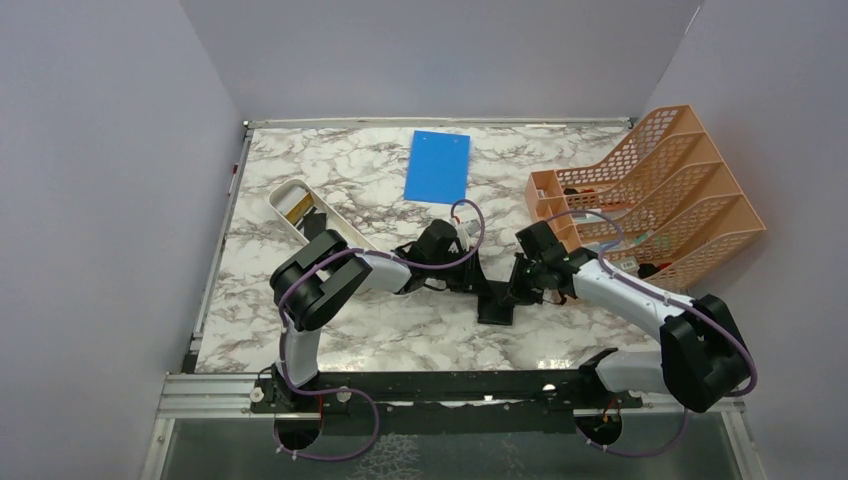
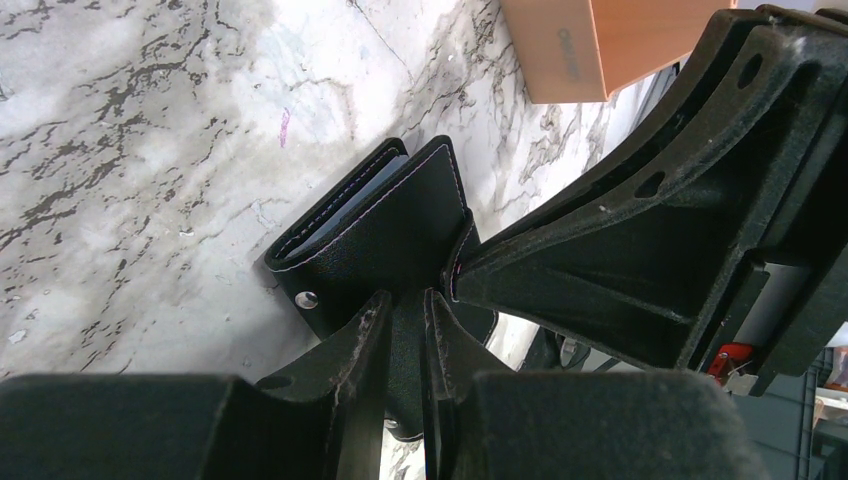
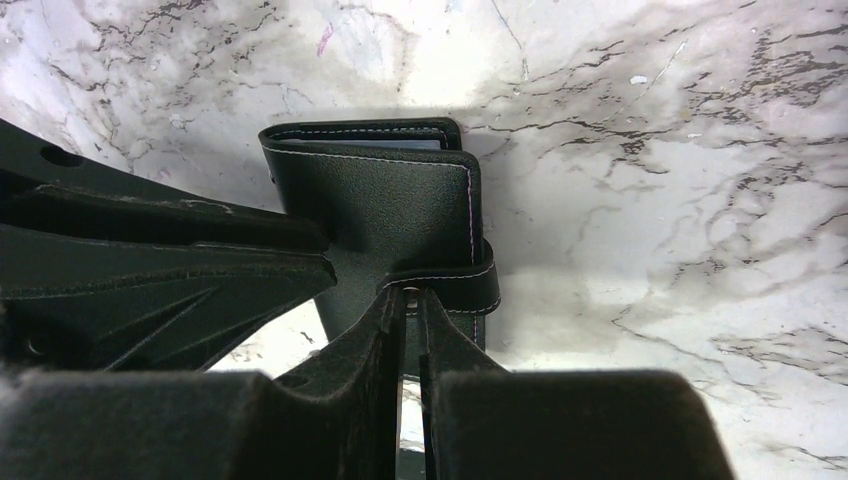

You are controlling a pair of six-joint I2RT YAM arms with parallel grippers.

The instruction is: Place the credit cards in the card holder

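Observation:
The black card holder (image 1: pixel 495 309) lies on the marble table, its pocket edge parted around a pale insert (image 3: pixel 400 144). From its left side my left gripper is shut on it, with dark leather visible between the fingers. The holder's short strap (image 3: pixel 455 288) wraps over its right edge. Right at that strap's end is my right gripper, with a narrow gap between its fingertips and a metal snap showing there. Whether it grips the strap cannot be told. No loose card is visible in either wrist view.
A tiered orange basket (image 1: pixel 660 190) with assorted items stands at the right, its low corner near the right arm. On the left is a white tray (image 1: pixel 345 228) holding a yellow item and a dark item. A blue sheet (image 1: pixel 437 166) lies at the back. The table's front left is bare.

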